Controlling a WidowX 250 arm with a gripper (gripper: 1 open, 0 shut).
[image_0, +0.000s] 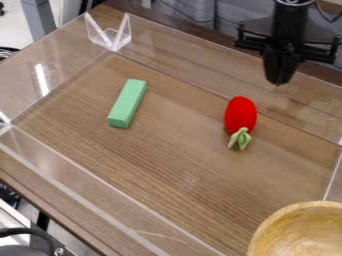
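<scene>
My black gripper (278, 68) hangs over the back right of the wooden table (160, 170), up and to the right of a red vegetable with a green leafy end (241, 118); whether its fingers are open or shut is hard to make out. A green block (127, 103) lies on the left half of the table, apart from the red piece.
A small clear plastic holder (110, 31) stands at the back left. A tan bowl (297, 236) sits at the front right corner. The front middle of the table is clear.
</scene>
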